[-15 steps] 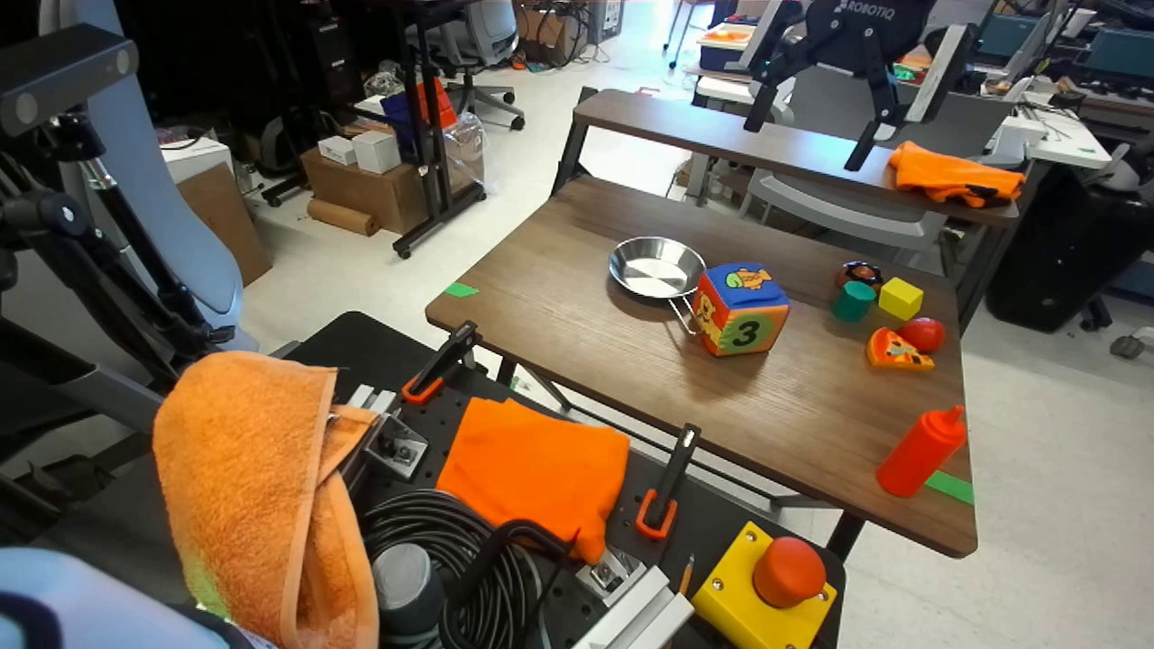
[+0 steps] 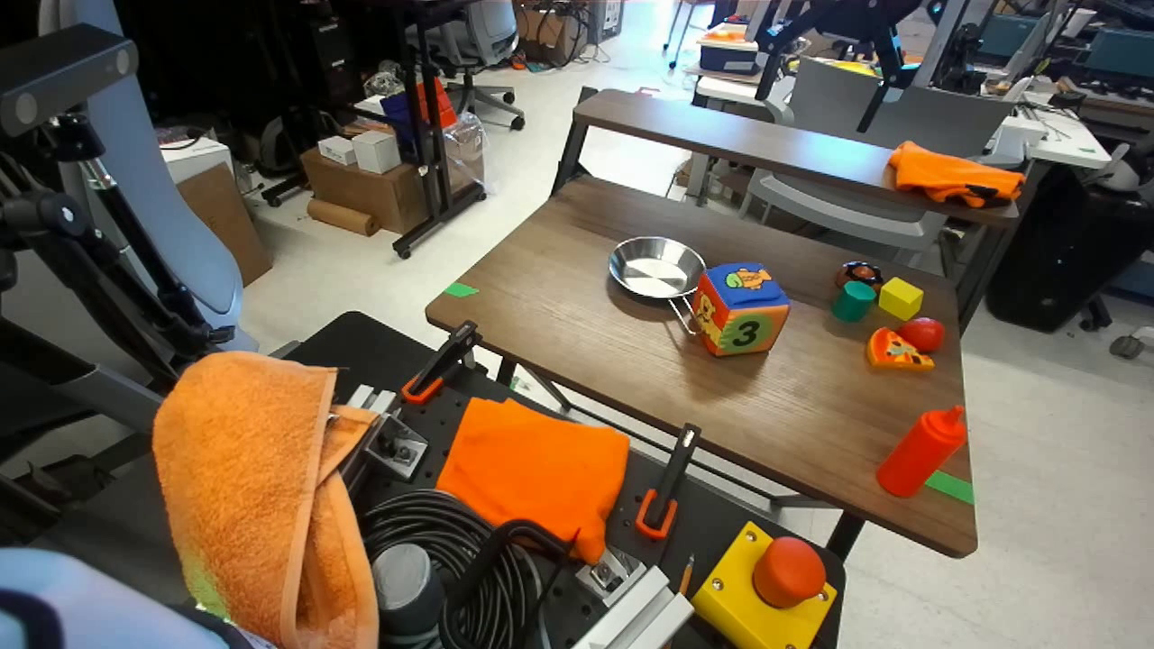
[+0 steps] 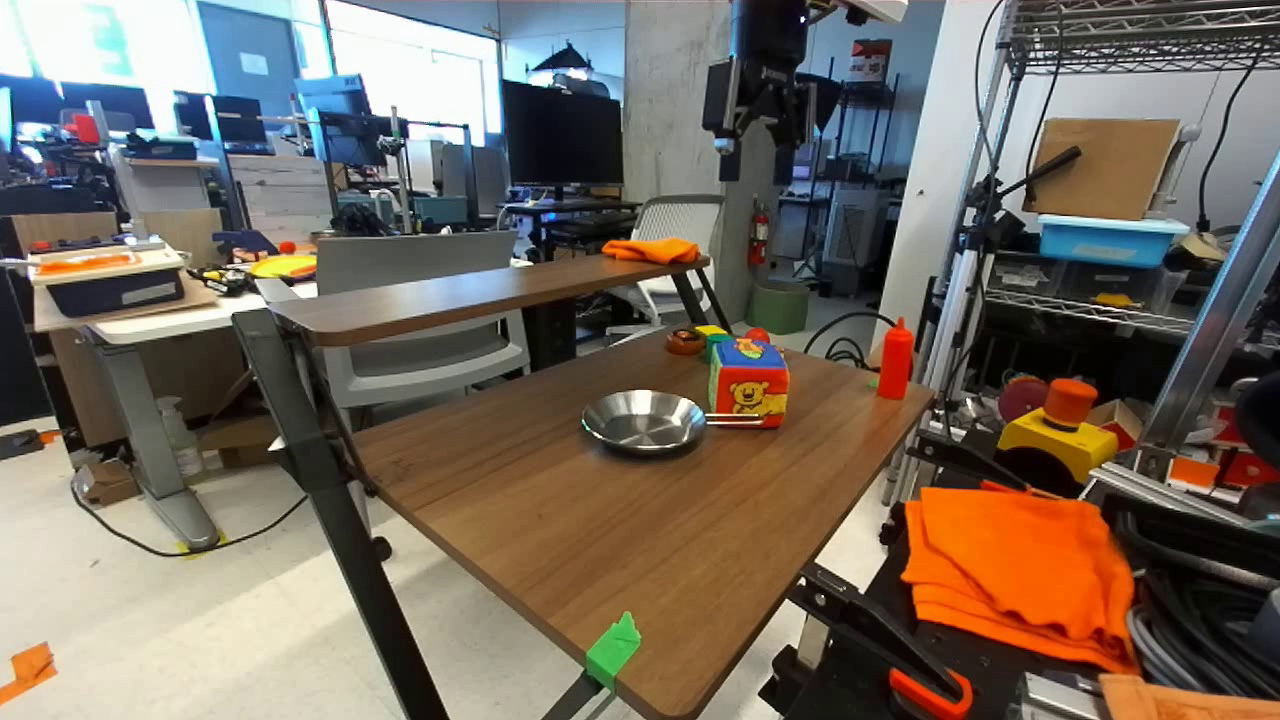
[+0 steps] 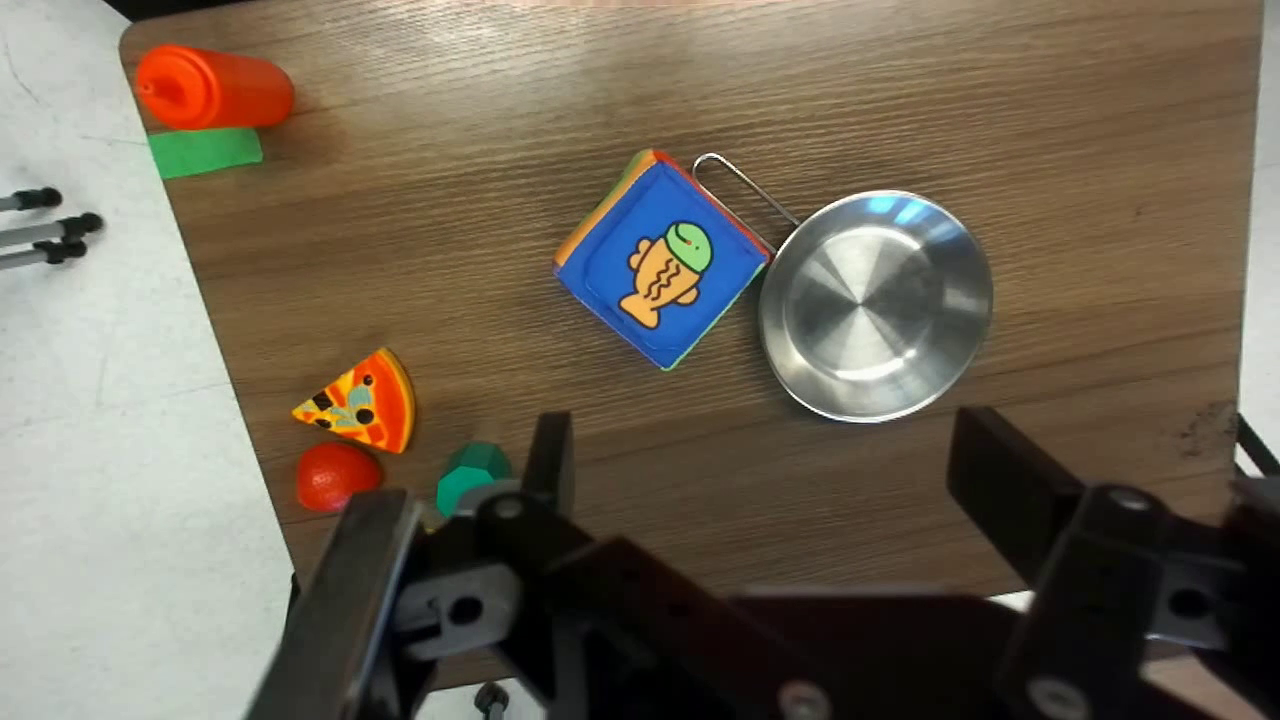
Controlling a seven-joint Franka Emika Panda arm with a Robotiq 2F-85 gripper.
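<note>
High above the table my gripper stands open, its two dark fingers wide apart with nothing between them in the wrist view. The steel pan (image 4: 878, 306) rests on the table, its wire handle reaching along the soft blue-topped cube (image 4: 666, 262). That cube shows a number 3 on one side in the first exterior view. Near the far right of the table in that view are a green block (image 2: 854, 301), a yellow block (image 2: 900, 298), a red ball-like piece (image 2: 921, 334), a pizza slice (image 2: 899, 351) and a dark-topped round item (image 2: 859, 275). A red squeeze bottle (image 2: 920, 451) stands upright at the near right corner.
A raised shelf (image 2: 736, 136) runs along the table's back, with an orange cloth (image 2: 956, 174) on its right end. Black clamps and another orange cloth (image 2: 535, 467) lie on the cart in front. The table's left part is bare wood (image 3: 540, 516).
My gripper has risen in the first exterior view, so that its upper part is cut off by the top edge. The things on the table have not moved.
</note>
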